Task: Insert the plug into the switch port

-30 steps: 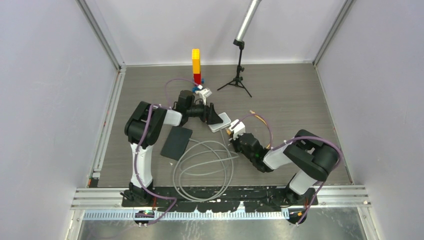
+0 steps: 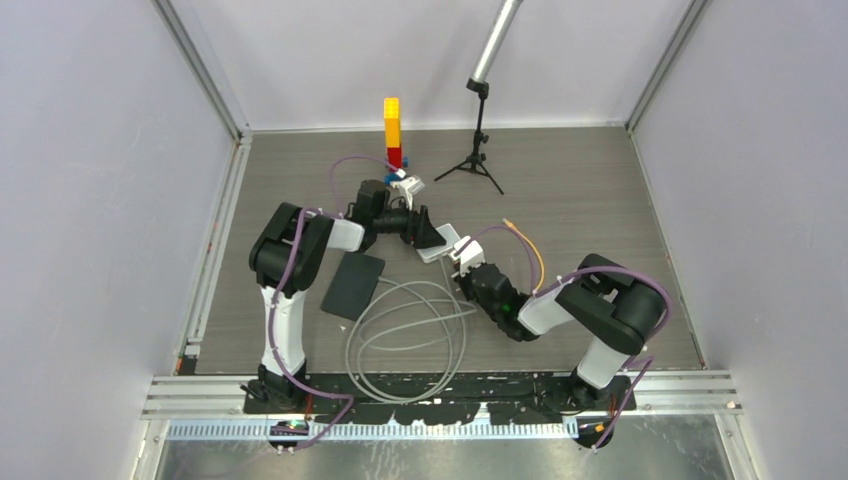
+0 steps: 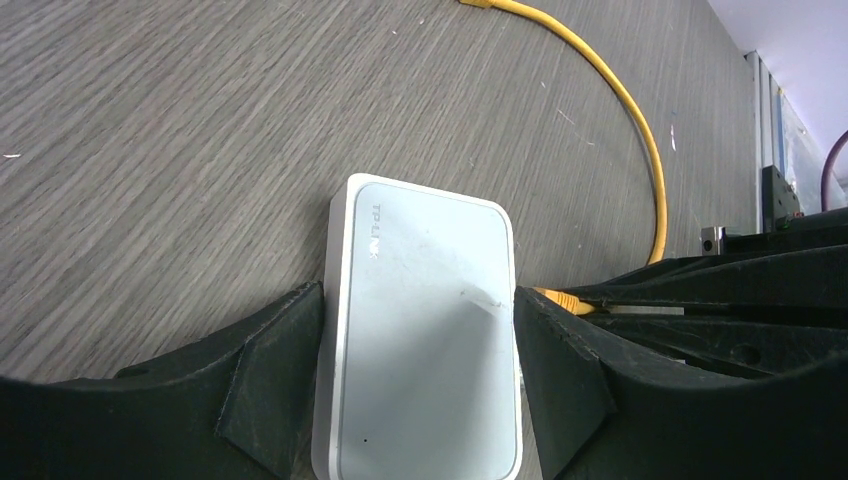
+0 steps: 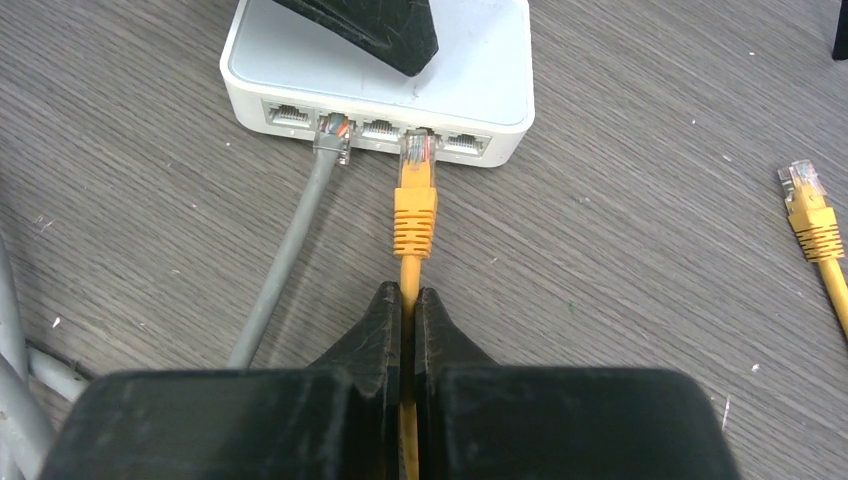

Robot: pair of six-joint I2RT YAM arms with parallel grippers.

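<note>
The white TP-LINK switch point(image 3: 420, 330) sits between the fingers of my left gripper, which are at both its sides. My right gripper is shut on the yellow cable point(image 4: 410, 275); its clear plug point(image 4: 418, 150) is at a port on the switch's front, right of middle, and I cannot tell how deep it sits. A grey cable point(image 4: 285, 250) is plugged into another port. A second yellow plug point(image 4: 810, 200) lies loose to the right.
A dark pad point(image 2: 350, 285) and coiled grey cable point(image 2: 405, 345) lie in front. A toy block tower point(image 2: 392, 125) and tripod point(image 2: 475, 150) stand behind. The table's right side is mostly clear.
My right gripper has shifted slightly back toward the switch since a second ago. My left arm looks unchanged.
</note>
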